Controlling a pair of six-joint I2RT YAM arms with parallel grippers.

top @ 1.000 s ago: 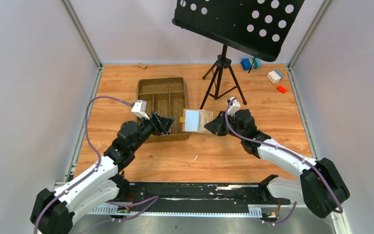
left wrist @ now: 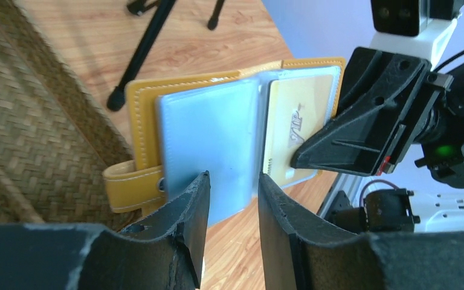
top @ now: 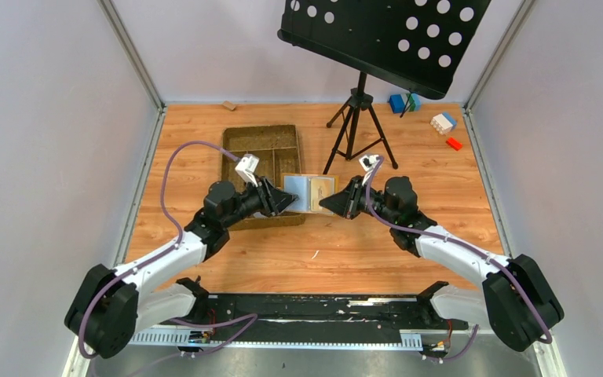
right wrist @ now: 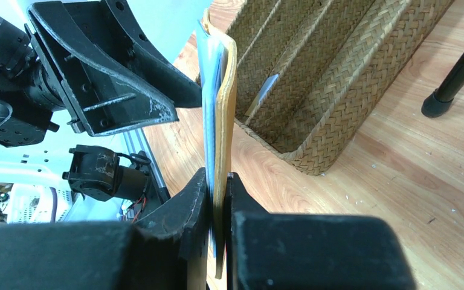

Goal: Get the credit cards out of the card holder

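An open card holder with a tan leather cover (left wrist: 148, 118) and clear bluish sleeves (left wrist: 211, 133) hangs above the table. My right gripper is shut on its right side, over the sleeve with a cream card (left wrist: 296, 121). At the holder's left half stands my left gripper, its fingers part open. The left fingertips overlap the blue sleeve in the left wrist view; whether they touch it I cannot tell. Edge-on in the right wrist view, the holder (right wrist: 222, 127) has a left finger (right wrist: 181, 93) close against its sleeve side.
Behind the left gripper lies a woven box (top: 263, 135) with compartments; a thin bluish card (right wrist: 267, 87) leans in one. A black music stand (top: 353, 110) rises at the back. Toy bricks (top: 442, 123) lie at back right. The front table is mostly clear.
My left gripper has come right from over the box to the holder's left half. The right gripper and the holder have shifted slightly left.
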